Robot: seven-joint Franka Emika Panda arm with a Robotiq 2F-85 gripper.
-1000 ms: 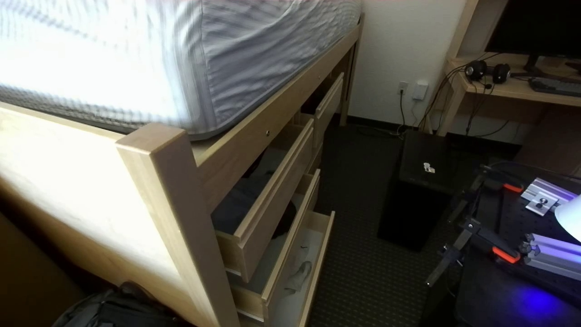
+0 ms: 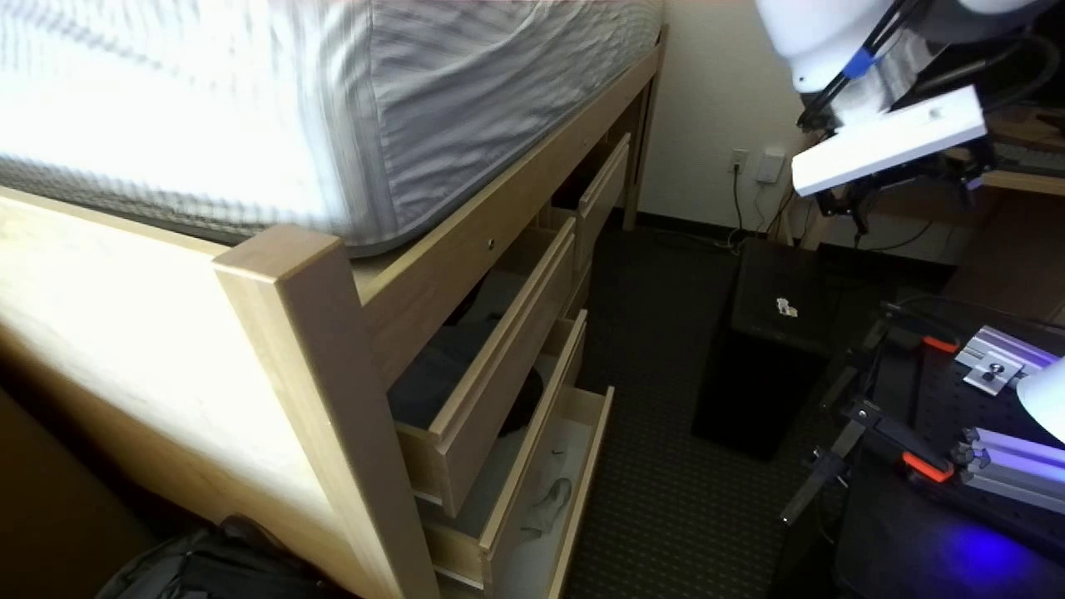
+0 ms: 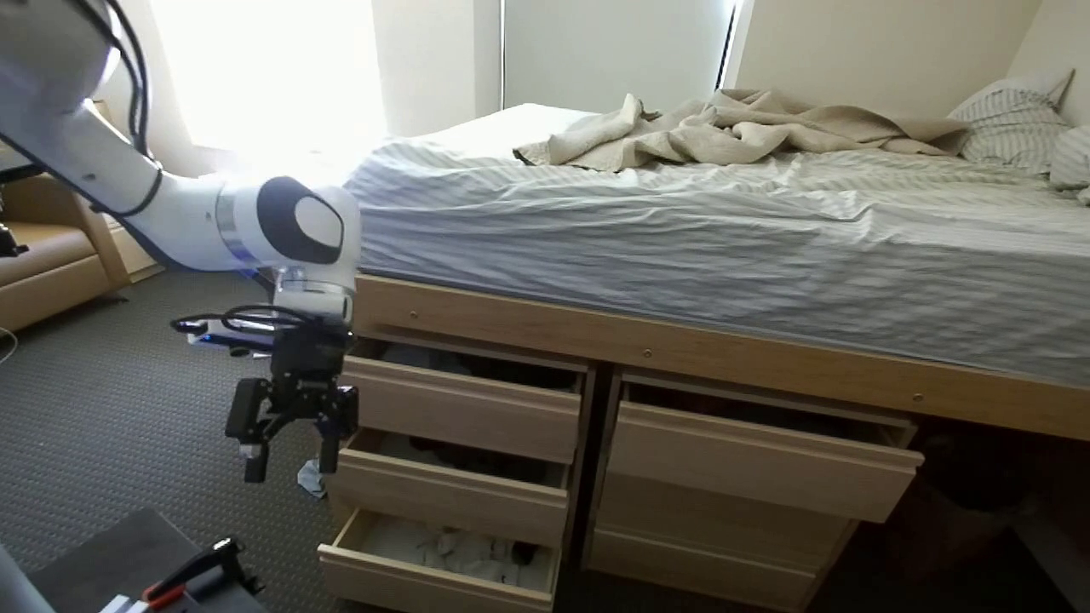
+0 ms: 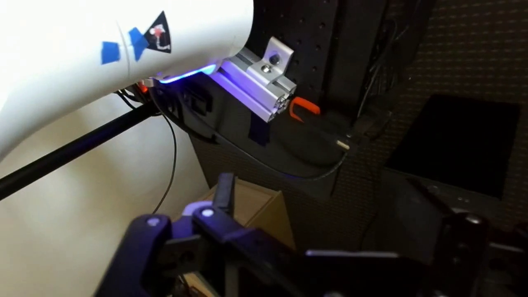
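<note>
In exterior view 2 my gripper (image 3: 292, 465) points downward on the left, in front of the bed's drawer column as seen from there. Its two fingers are spread wide and nothing shows between them. The upper left drawer (image 3: 460, 409), the middle left drawer (image 3: 450, 499) and the lower left drawer (image 3: 429, 582) are all pulled out. Light-coloured items (image 3: 465, 552) lie inside the lowest one. To the right, the upper right drawer (image 3: 756, 460) also stands out. Exterior view 1 has the gripper high at the right, apart from the drawers. Dark fingers fill the lower wrist view.
A black box-like cabinet (image 2: 784, 289) stands on the carpet between bed and desk. The robot's dark table (image 2: 938, 539) carries clamps and metal rails (image 2: 1018, 464). Pale cloth (image 3: 312, 478) lies on the floor. Carpet beside the drawers (image 2: 639, 479) has a pale cloth on it.
The arm and gripper have come into the upper right of exterior view 1, now covering much of the desk, monitor and headphones. The drawers look unchanged.
</note>
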